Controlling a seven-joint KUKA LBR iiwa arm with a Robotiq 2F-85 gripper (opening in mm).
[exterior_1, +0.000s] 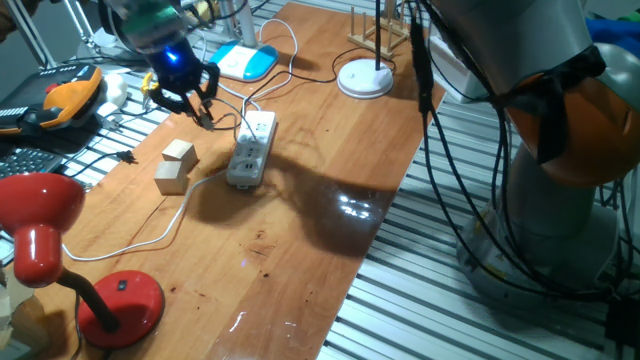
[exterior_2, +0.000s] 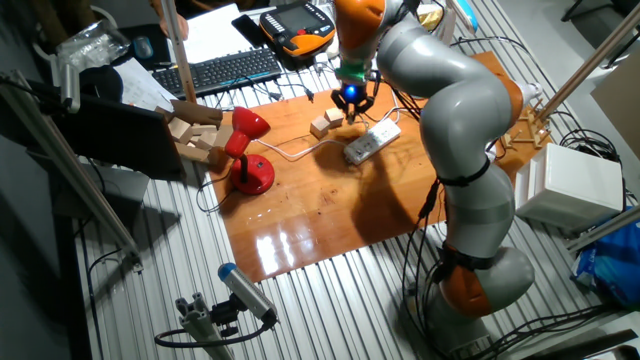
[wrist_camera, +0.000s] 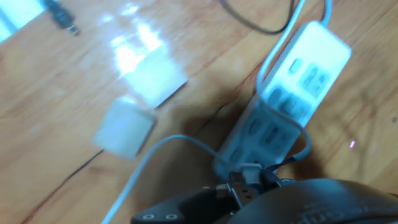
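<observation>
My gripper (exterior_1: 203, 112) hangs above the table, just left of the white power strip (exterior_1: 252, 150) in exterior view 1. Its black fingers are shut on a small pale plug (wrist_camera: 250, 173), from which a thin cable (wrist_camera: 305, 140) loops up across the strip. In the wrist view the plug overlaps the near end of the power strip (wrist_camera: 283, 93); from exterior view 1 it appears raised and apart from it. How the fingers grip the plug is partly hidden by the dark gripper body.
Two wooden blocks (exterior_1: 175, 168) rest left of the strip. The strip's white cord (exterior_1: 165, 235) crosses the table towards a red lamp (exterior_1: 122, 308). A white round lamp base (exterior_1: 365, 79) and a blue-white device (exterior_1: 246, 62) are farther back. Bare wood (exterior_1: 265, 270) lies towards the front.
</observation>
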